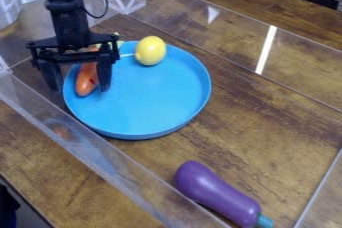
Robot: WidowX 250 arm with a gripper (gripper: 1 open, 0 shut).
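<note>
A black gripper (76,64) hangs at the upper left over the left part of a round blue plate (154,100), its fingers open around an orange carrot-like object (86,80) on the plate. The fingers partly hide that object, and whether they touch it I cannot tell. A yellow lemon-like object (151,48) sits at the back of the plate.
A purple eggplant-like object (214,192) lies at the lower right, apart from the plate. A clear plastic edge crosses the lower left. The wooden table (274,102) is bare to the right of the plate.
</note>
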